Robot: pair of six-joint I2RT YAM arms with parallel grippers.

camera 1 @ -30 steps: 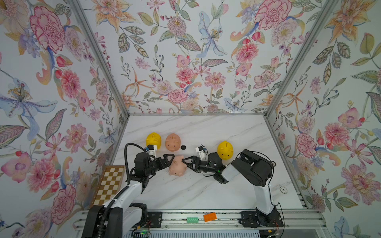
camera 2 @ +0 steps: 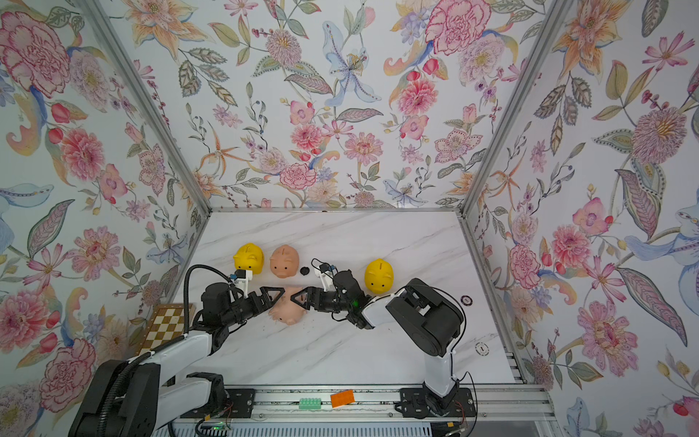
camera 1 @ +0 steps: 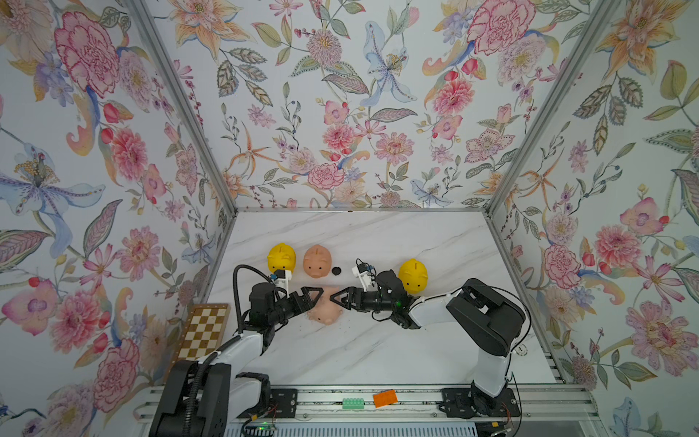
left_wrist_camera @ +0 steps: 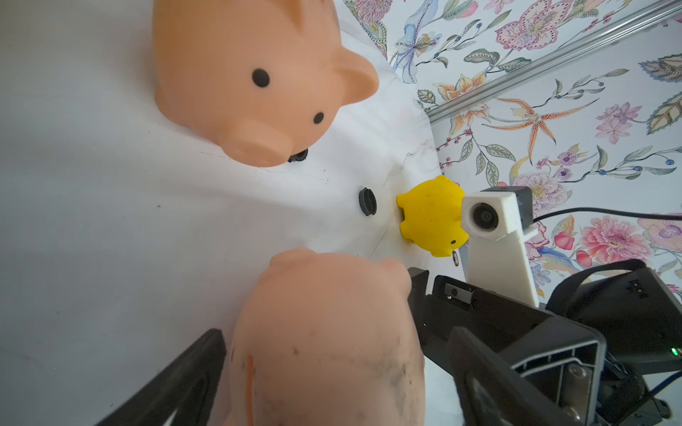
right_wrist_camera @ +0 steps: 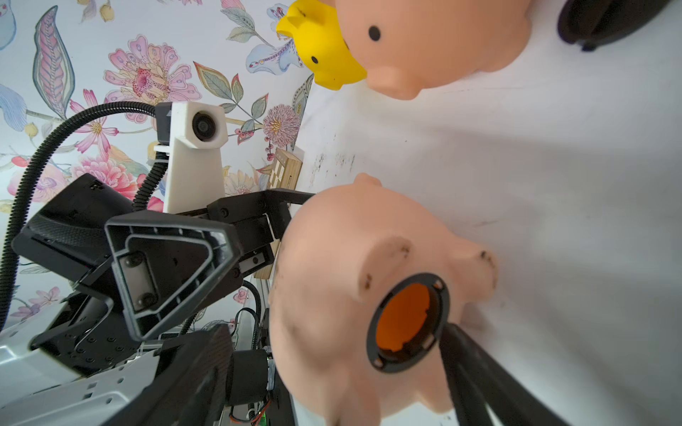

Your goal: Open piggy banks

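A pink piggy bank lies between my two grippers. Its underside faces the right wrist view, with a black-ringed round hole uncovered and orange inside. My left gripper is open at its left side; the slot side of the pig appears between its spread fingers. Close on the right, my right gripper is part open, one blurred finger near the hole's rim. Whether either gripper touches the pig I cannot tell. A second pink pig and yellow pigs stand farther back.
A black plug lies beside the second pink pig. Another black round piece shows in the left wrist view. At the right, black ring-like pieces rest on the table. A checkered board borders the left; the front middle is clear.
My right gripper has moved left to the pink pig, its arm reaching out with it. The left gripper has shifted slightly right. The pig looks a little turned.
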